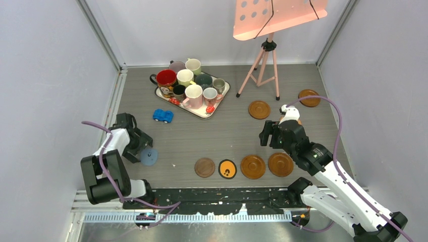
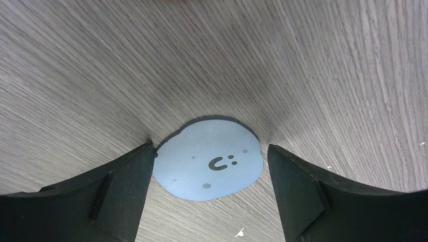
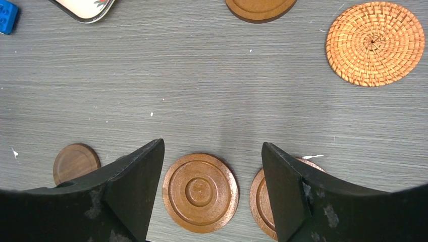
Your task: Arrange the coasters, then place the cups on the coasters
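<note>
In the left wrist view a blue-grey coaster (image 2: pixel 208 174) with a small face lies on the table between the spread fingers of my left gripper. The left fingertip is at the coaster's edge; a narrow gap shows on the right. From above, this coaster (image 1: pixel 149 157) is at the table's left side. Several cups stand on a white tray at the back, among them a pink mug (image 1: pixel 194 96) and a red mug (image 1: pixel 166 78). My right gripper is open and empty, above the table near the brown coasters (image 3: pixel 200 193).
The tray's front rim (image 1: pixel 206 117) faces the open middle of the table. A blue toy car (image 1: pixel 163 116) sits left of it. Along the front are more coasters, including an orange-and-black one (image 1: pixel 227 169). A pink tripod stand (image 1: pixel 264 65) rises at the back right.
</note>
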